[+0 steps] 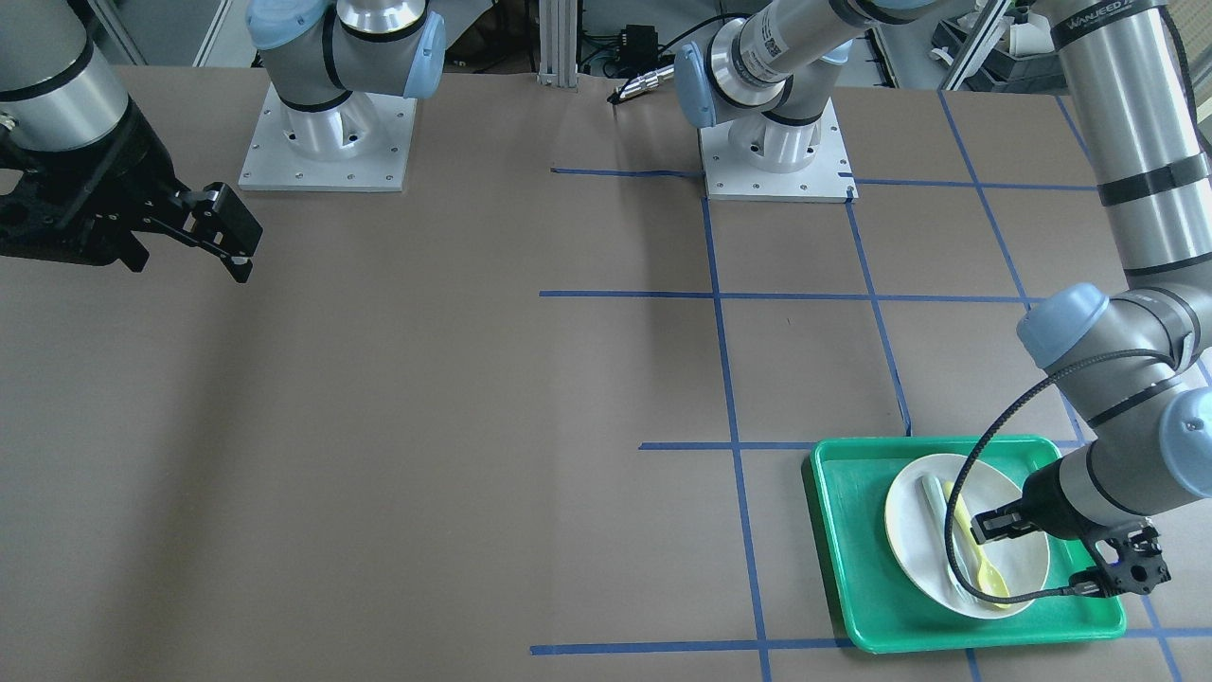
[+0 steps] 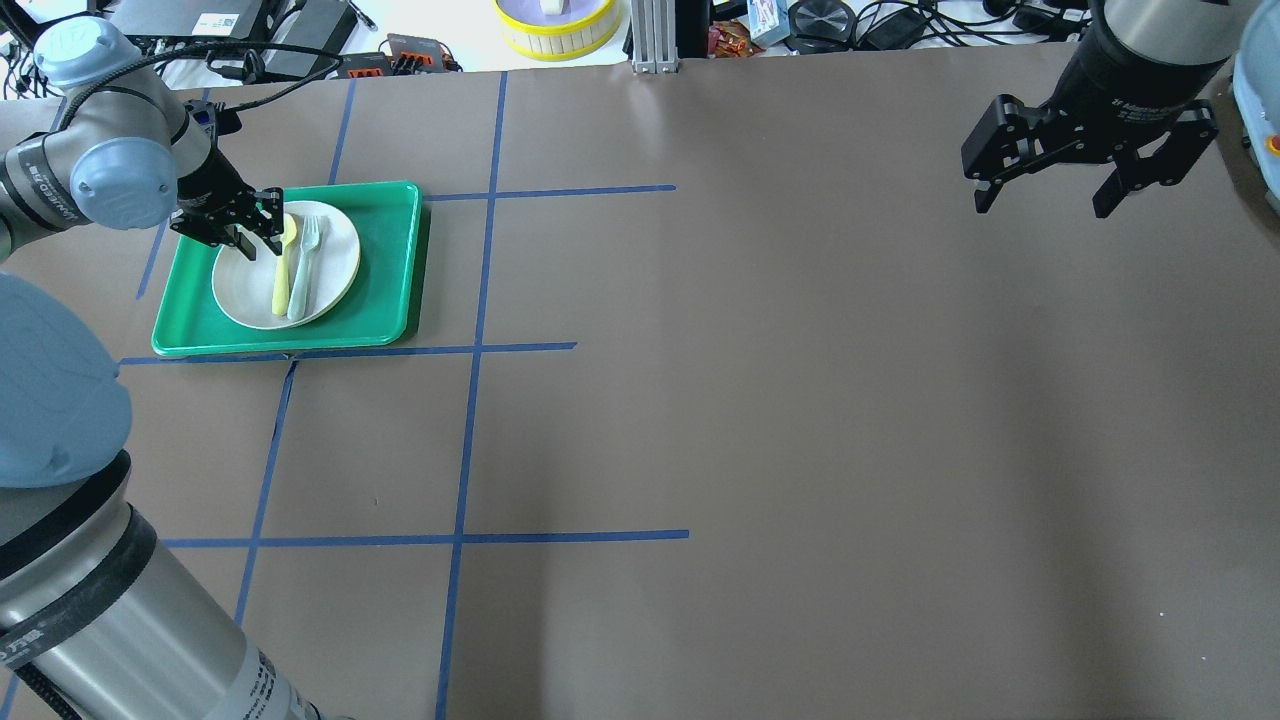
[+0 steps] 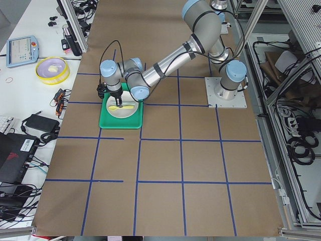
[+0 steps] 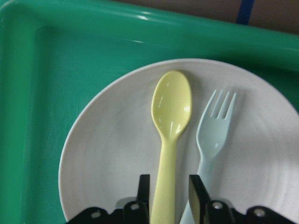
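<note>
A green tray [image 1: 846, 568] holds a white plate [image 4: 103, 149] with a yellow spoon [image 4: 170, 107] and a pale blue fork [image 4: 212, 133] lying side by side on it. My gripper is over the plate, its two black fingers apart on either side of the spoon's handle in the left wrist view; whether it is above the handle or down around it is unclear. The gripper is open. In the top view it appears at the plate's edge.
A second black gripper [image 2: 1080, 144] hangs on the other side of the table, away from the tray. More arm bases [image 1: 324, 165] stand at the back. The middle of the table [image 2: 780, 396] is clear.
</note>
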